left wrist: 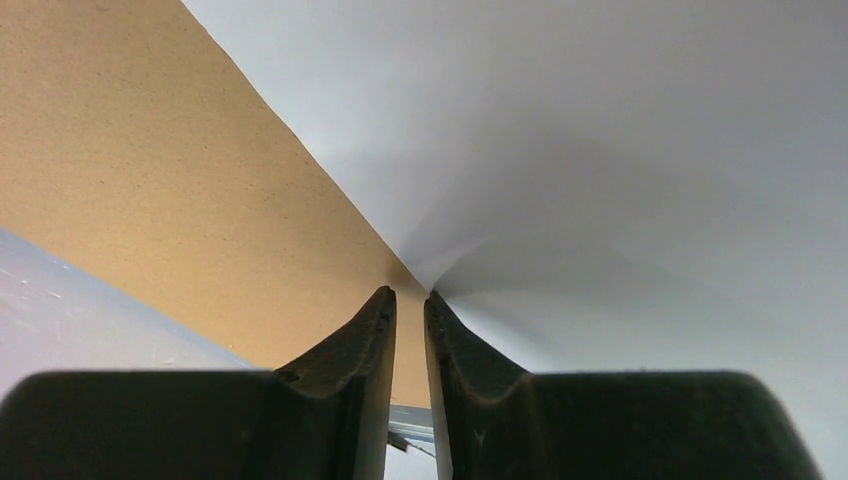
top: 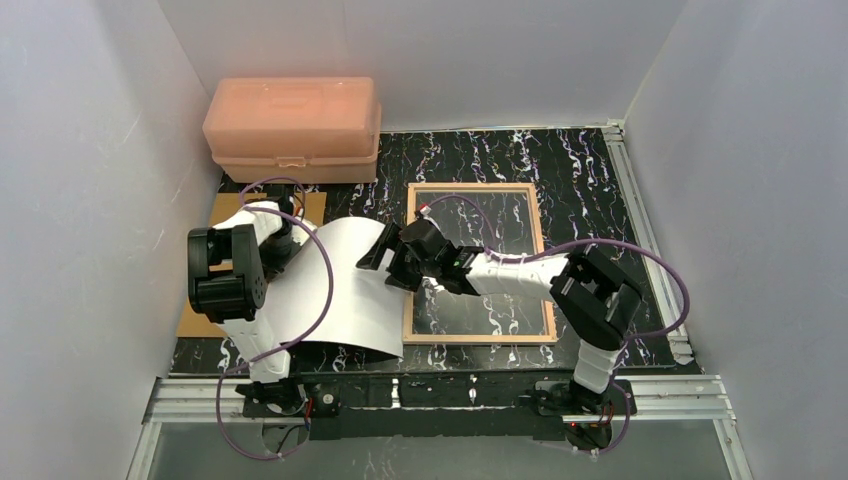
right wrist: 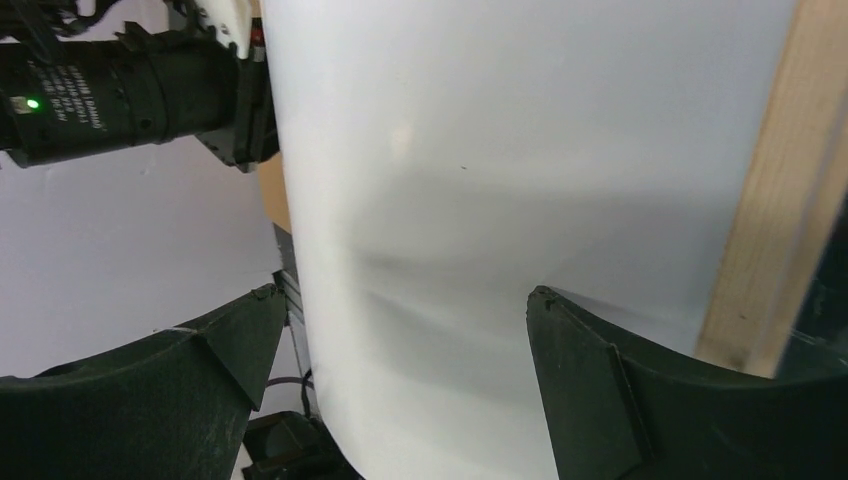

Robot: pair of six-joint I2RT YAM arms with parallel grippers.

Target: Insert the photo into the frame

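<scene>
The photo, a large white sheet (top: 345,300), bows upward between my two arms, its lower right corner reaching the wooden frame's left edge. That frame (top: 480,338), flat and empty, also appears as a wooden strip (right wrist: 780,200) in the right wrist view. At the sheet's left side is my left gripper, its fingers a narrow gap apart. The sheet's edge meets the right-hand fingertip (left wrist: 432,305); mostly brown board shows in the gap. My right gripper stands wide open over the sheet, which fills the view behind its fingers.
A brown board (top: 193,318) lies beneath the left arm and partly beneath the sheet. At the back left stands an orange box (top: 292,115). Dark marbled tabletop (top: 590,200) is clear on the right. Purple cables (top: 329,285) loop over both arms.
</scene>
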